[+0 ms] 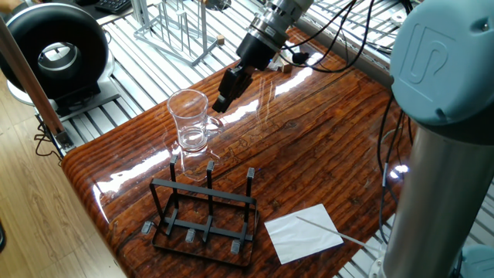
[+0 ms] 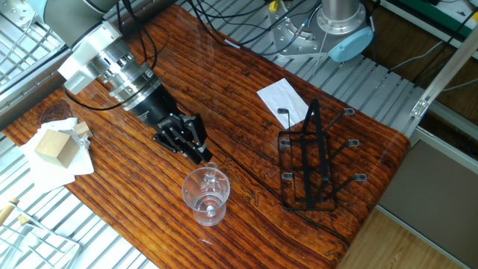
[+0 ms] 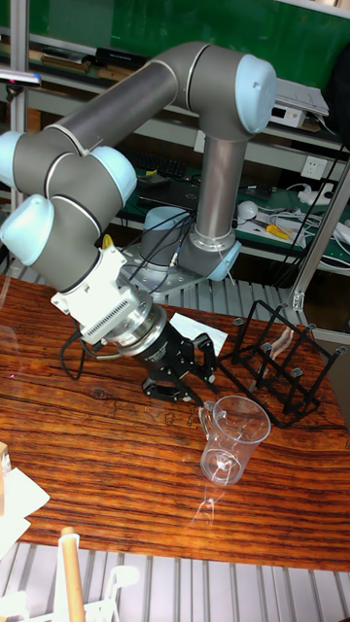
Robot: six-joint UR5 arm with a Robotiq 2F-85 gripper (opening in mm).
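A clear glass mug (image 1: 191, 123) stands upright on the wooden table, its handle turned toward my gripper (image 1: 220, 106). In exterior view 2 the black fingertips of the gripper (image 2: 200, 157) point down at the handle side of the mug (image 2: 207, 196). The gripper (image 3: 196, 399) also appears close to the handle of the mug (image 3: 234, 440) in exterior view 3; whether they touch is unclear. How far the gripper's fingers stand apart is hard to make out, and nothing shows held. A black wire rack (image 1: 204, 228) with several upright prongs stands apart from the mug.
A white sheet (image 1: 302, 234) lies beside the rack, with a thin rod across it in exterior view 1. Wooden blocks (image 2: 57, 148) rest on white paper at the table's other end. Bare tabletop (image 2: 239, 97) separates the arm from the white sheet.
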